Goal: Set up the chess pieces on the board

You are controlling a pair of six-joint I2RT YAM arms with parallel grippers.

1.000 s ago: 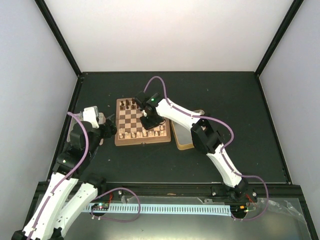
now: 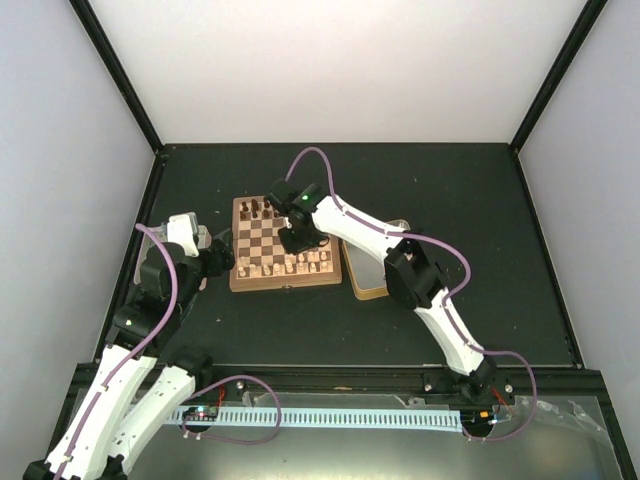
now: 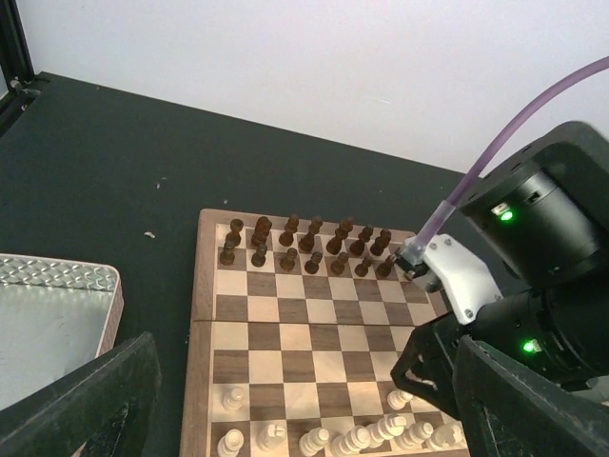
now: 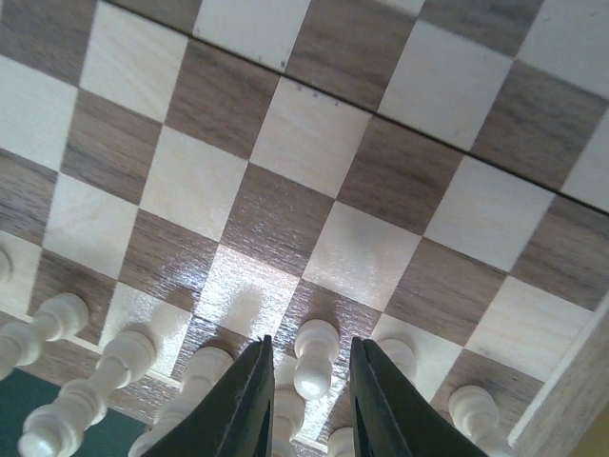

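Observation:
The wooden chessboard (image 2: 262, 280) carries dark pieces (image 3: 287, 259) along its far side and white pieces (image 3: 314, 441) along its near side. My right gripper (image 2: 290, 245) is over the white side; in the right wrist view its two fingers (image 4: 245, 400) are apart around the top of a white pawn (image 4: 314, 367), and whether they touch it is unclear. Other white pieces (image 4: 127, 362) stand nearby. My left gripper (image 2: 222, 255) hangs left of the board, its fingers spread at the lower edge of the left wrist view with nothing seen between them.
A silver tray (image 3: 52, 314) lies left of the board under the left arm. A tan-rimmed tray (image 2: 367, 295) sits right of it under the right arm. The black tabletop (image 2: 450, 200) is otherwise clear at the back and right.
The right arm has shifted very slightly at the wrist over the board. The left arm and the visible pieces look unchanged.

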